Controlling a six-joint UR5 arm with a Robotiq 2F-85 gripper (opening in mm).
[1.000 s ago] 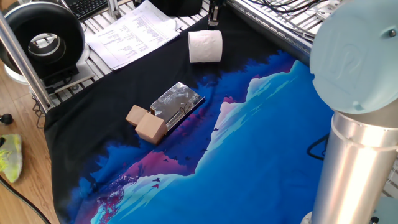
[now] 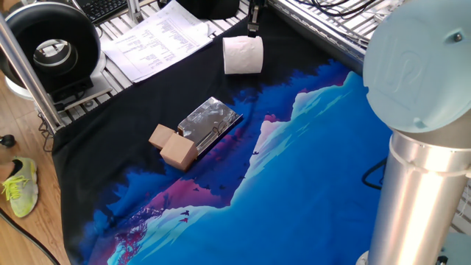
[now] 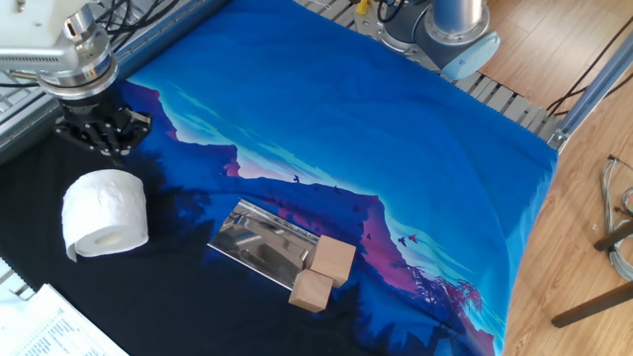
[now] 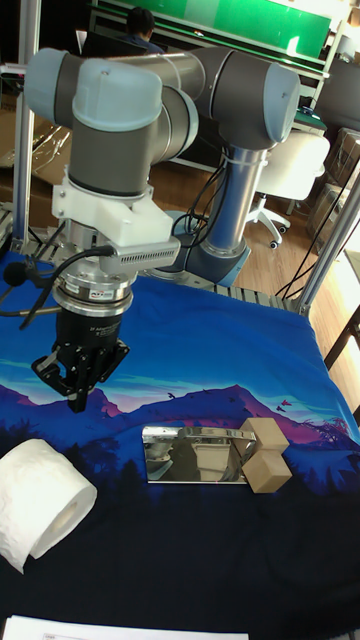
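Observation:
My gripper (image 4: 78,403) hangs over the cloth, fingertips down and brought together, with nothing showing between them. In exterior view 2 the gripper (image 3: 118,160) is just beyond a white paper roll (image 3: 103,211), apart from it in that picture. The roll (image 4: 45,502) lies on its side on the dark part of the cloth. Toward the middle lies a shiny, mirror-like flat box (image 3: 263,240). Two plain light-brown blocks, one larger (image 3: 333,259) and one smaller (image 3: 312,290), sit against its end. Only a dark sliver of the gripper (image 2: 253,32) shows in exterior view 1, behind the roll.
A blue and black mountain-print cloth (image 2: 309,191) covers the table, its broad blue area bare. Printed sheets (image 2: 158,40) lie at one edge, beside a black ring-shaped object (image 2: 55,51). The arm's column (image 2: 412,199) stands at the opposite side.
The arm's rounded joint at the right has shifted slightly leftward, and the gripper sliver behind the roll has moved a little. Roll, box and blocks have stayed put. A shoe at the left moved.

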